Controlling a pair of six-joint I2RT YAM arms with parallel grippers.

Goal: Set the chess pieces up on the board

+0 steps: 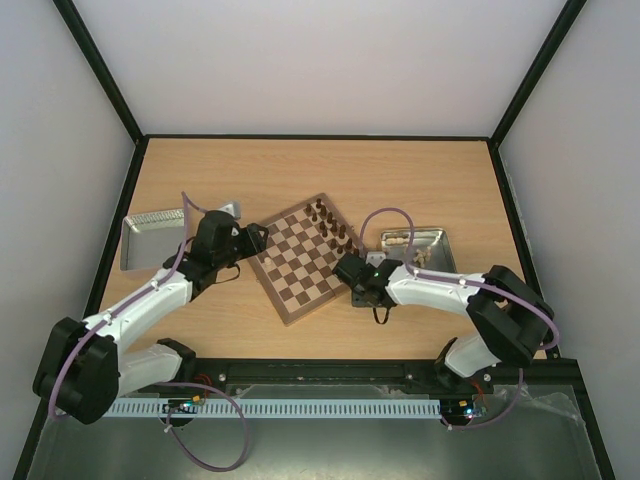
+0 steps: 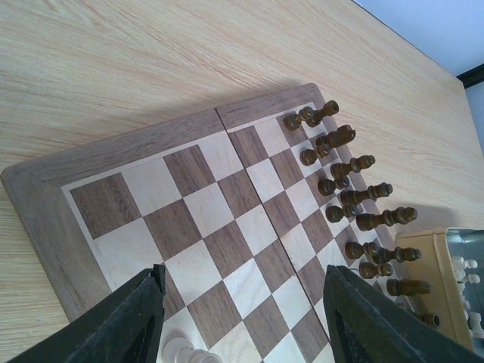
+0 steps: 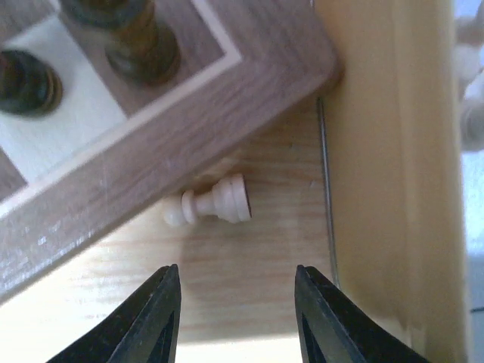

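Note:
The chessboard (image 1: 296, 258) lies mid-table, dark pieces (image 2: 363, 193) standing along its right side; one light piece stands at the near left in the left wrist view. My left gripper hangs above the board, fingers apart. My right gripper is open beside the board's near right corner, over a small light piece (image 3: 215, 202) lying on its side on the table between the board's frame and a metal tray's wall (image 3: 382, 174). Nothing is between its fingers.
A metal tray (image 1: 445, 250) with light pieces stands right of the board. An empty tray (image 1: 150, 245) sits at the left. The back of the table is clear.

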